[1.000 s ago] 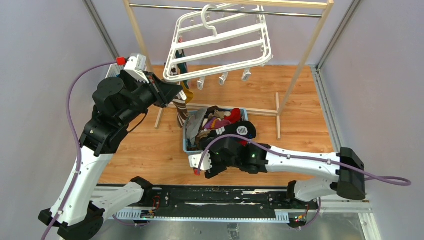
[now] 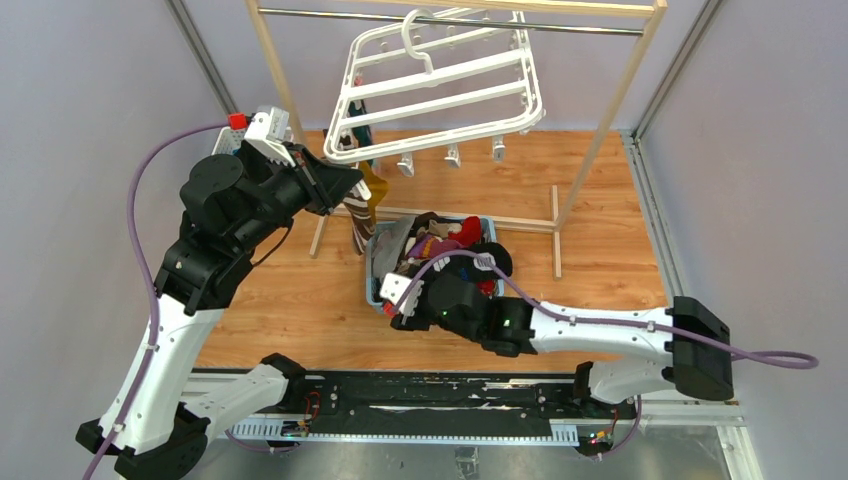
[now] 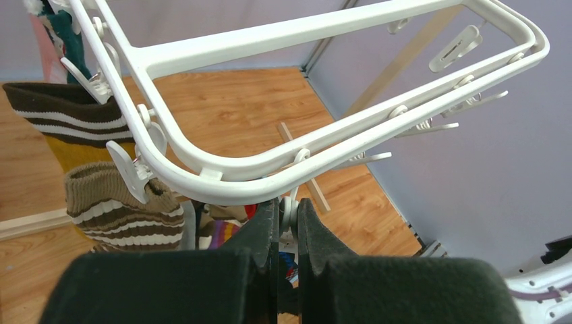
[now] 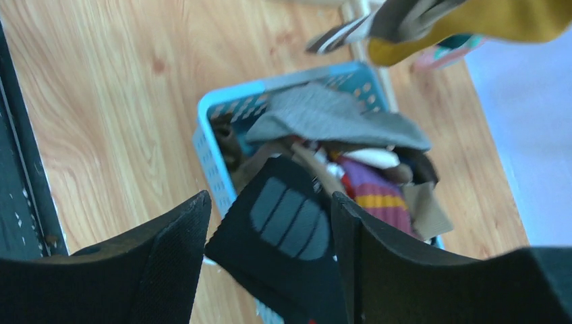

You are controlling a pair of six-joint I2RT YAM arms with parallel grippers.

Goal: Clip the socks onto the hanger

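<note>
The white hanger [image 2: 432, 100] hangs from a metal rod, tilted. At its near left corner my left gripper is shut on one of the clips [image 3: 293, 196] below the frame. Left of it, brown-and-white striped socks [image 3: 125, 209] hang from clips, with a mustard part on the one behind; a teal sock [image 3: 67, 37] hangs farther back. Above the blue basket [image 4: 214, 152], my right gripper stands open. A black sock [image 4: 283, 223] with grey stripes appears between its fingers but is not gripped.
Grey, purple-yellow and red socks [image 2: 466, 233] fill the basket. Several empty clips [image 2: 453, 157] dangle along the hanger's near edge. A wooden stand [image 2: 610, 110] frames the hanger; the floor right of the basket is clear.
My right gripper has moved toward the basket's near left edge. The left arm has barely shifted, and the hanging clips have swung slightly.
</note>
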